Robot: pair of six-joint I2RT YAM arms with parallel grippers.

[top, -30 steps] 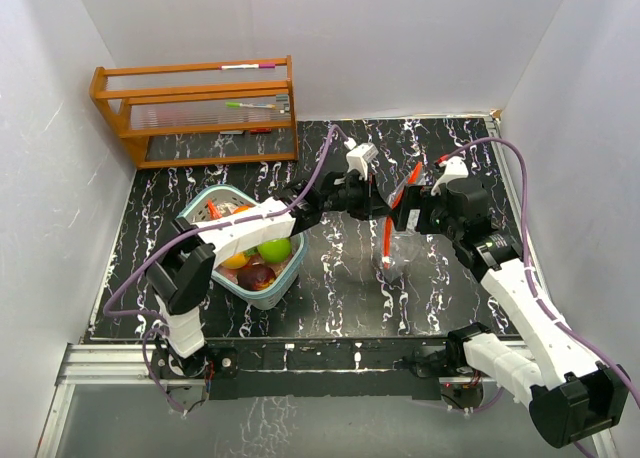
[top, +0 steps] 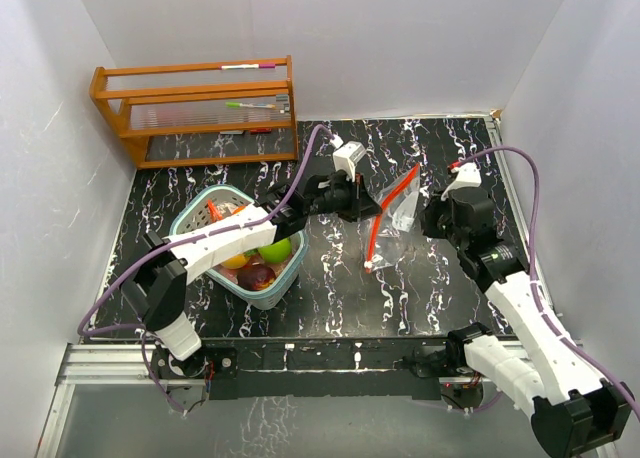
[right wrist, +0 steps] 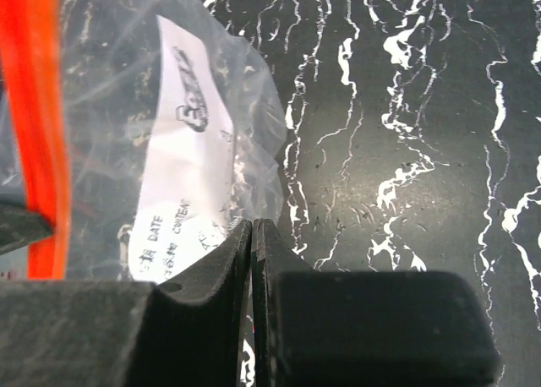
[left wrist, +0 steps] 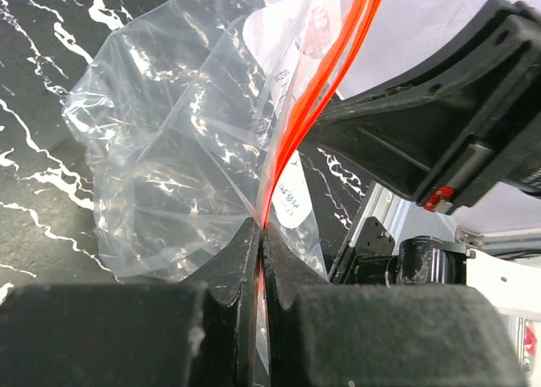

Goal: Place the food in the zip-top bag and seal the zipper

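The clear zip top bag (top: 392, 248) stands spread over the dark table, its orange zipper strip (top: 378, 223) slanting up to the right. My left gripper is shut on the thin zipper edge, with film spreading out beyond its fingers. My right gripper is shut, to the right of the zipper by the bag's white label (right wrist: 188, 150). Film and label run behind its fingertips; whether any film is caught between them cannot be told. The food (top: 275, 250), colourful fruit-like pieces, lies in a basket (top: 265, 298) at the left, partly under the left arm.
A wooden rack (top: 190, 93) holding a few pens stands at the back left. White walls close in the sides. Bare table (top: 330, 288) shows between the basket and the bag, and in front of the right gripper.
My right gripper has drawn away to the right from the zipper. The left gripper has shifted slightly left with the zipper, and the bag now looks wider in the top view.
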